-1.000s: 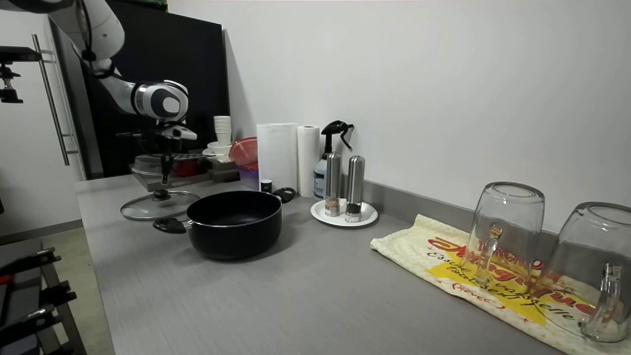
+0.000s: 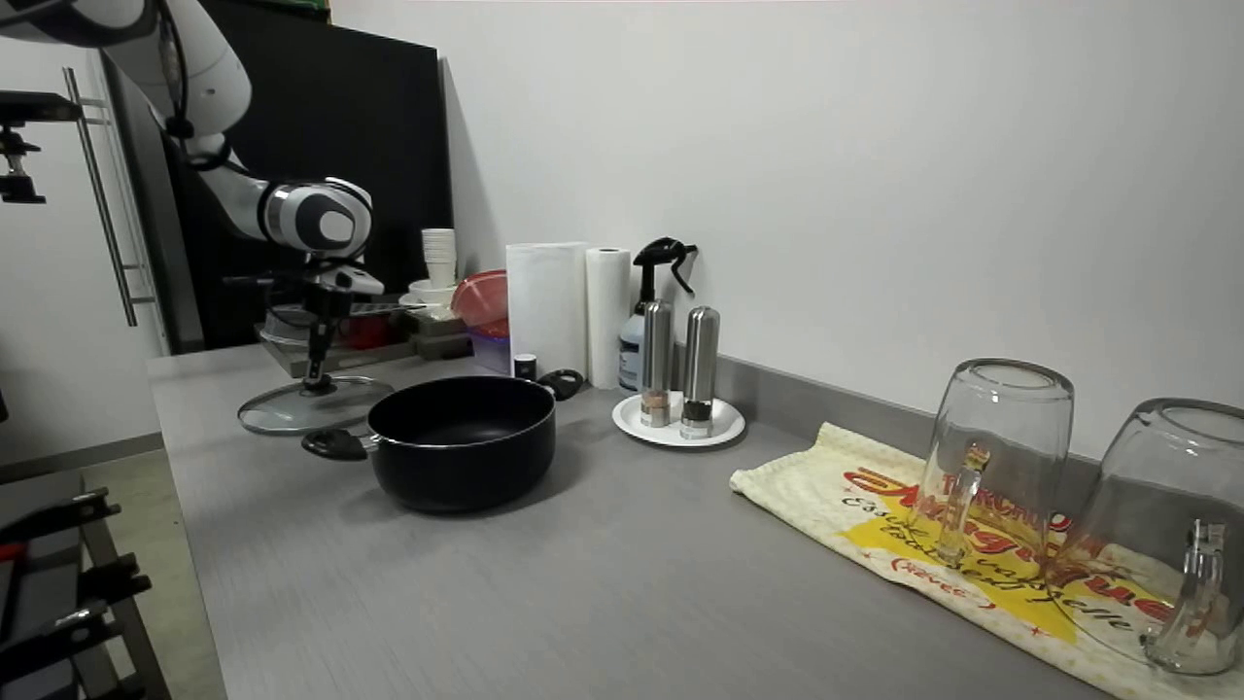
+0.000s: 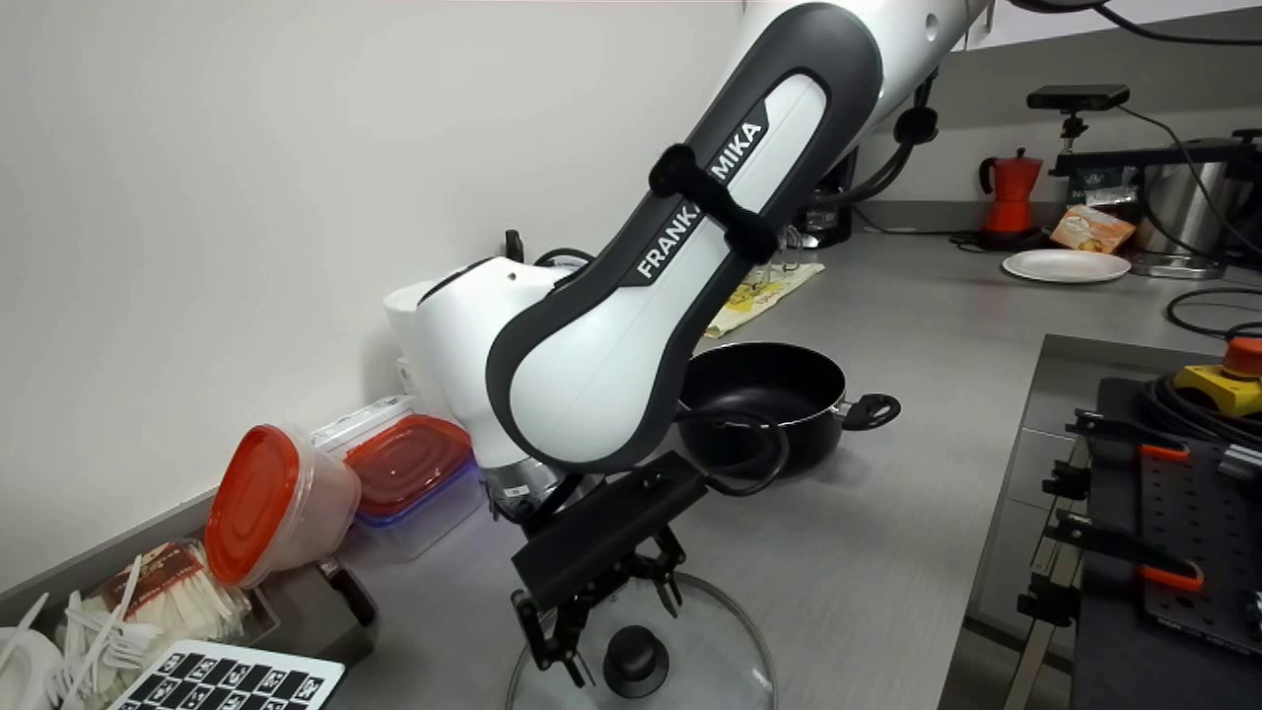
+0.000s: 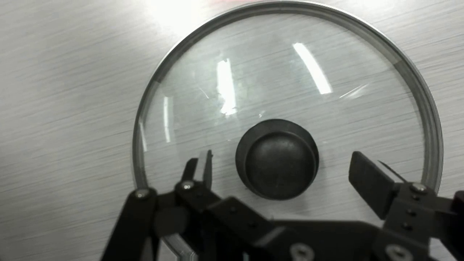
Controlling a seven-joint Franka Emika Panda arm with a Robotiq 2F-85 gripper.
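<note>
A round glass lid (image 4: 348,117) with a steel rim lies flat on the counter, its black knob (image 4: 278,161) facing up. My gripper is open over it, one finger (image 4: 369,180) well to the right of the knob and the other to its left, with gaps on both sides in the wrist view. From the side, the gripper (image 2: 315,383) reaches down to about the height of the knob on the lid (image 2: 292,410). A black two-handled pot (image 2: 466,449) stands uncovered beside the lid; its visible inside looks empty.
Paper towel rolls (image 2: 545,309), a spray bottle (image 2: 633,338) and a white plate (image 2: 731,422) with two grinders line the wall. Two upturned glass mugs (image 2: 991,467) rest on a printed cloth (image 2: 805,478). Plastic containers (image 3: 284,503) stand behind the lid. The front counter is clear.
My gripper has come down from above the lid to the height of its knob. Lid and pot have stayed where they were.
</note>
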